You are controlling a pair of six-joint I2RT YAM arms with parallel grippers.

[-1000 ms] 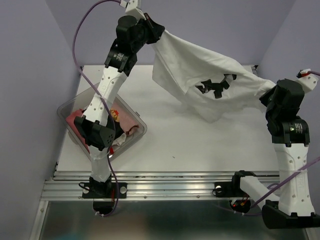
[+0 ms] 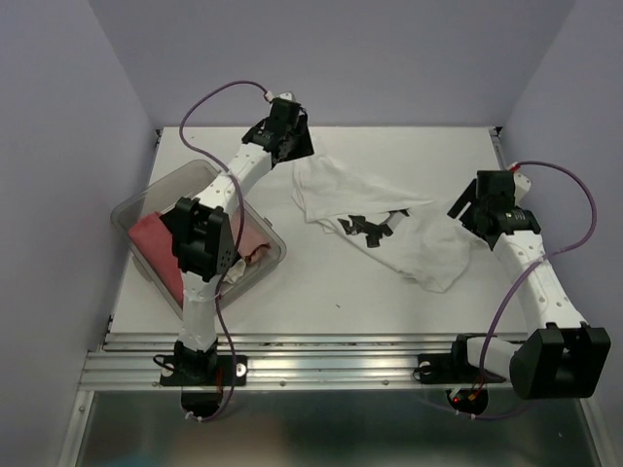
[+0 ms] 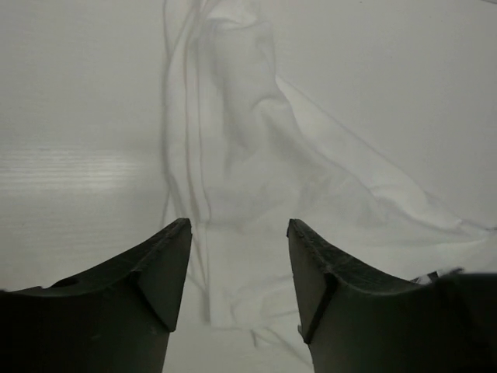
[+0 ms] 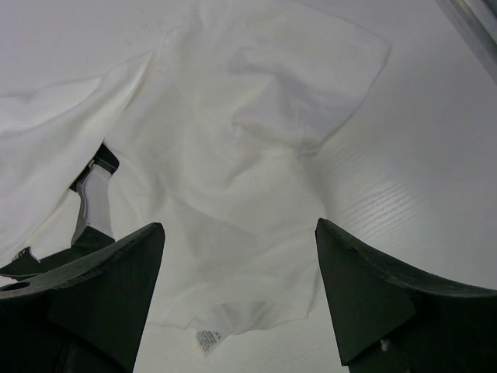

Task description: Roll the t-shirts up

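A white t-shirt (image 2: 341,192) with a black print (image 2: 371,230) lies flat but creased and partly folded across the middle of the table. Over its left end hovers my left gripper (image 2: 305,146); in the left wrist view its fingers (image 3: 167,268) are apart with white cloth beneath, none held between them. At the shirt's right end is my right gripper (image 2: 458,216), open, its fingers (image 4: 136,284) spread wide above the cloth. The shirt's lower edge shows a small tag (image 4: 208,340) in the right wrist view.
A clear plastic bin (image 2: 274,255) with red, pink and other folded cloths (image 2: 159,251) stands at the left, under my left arm. The table (image 2: 341,302) is bare in front of the shirt. Walls rise at the back and both sides.
One second ago both grippers held the shirt stretched up in the air. It came down onto the table, released by both; the left gripper has since lowered and its fingers have opened.
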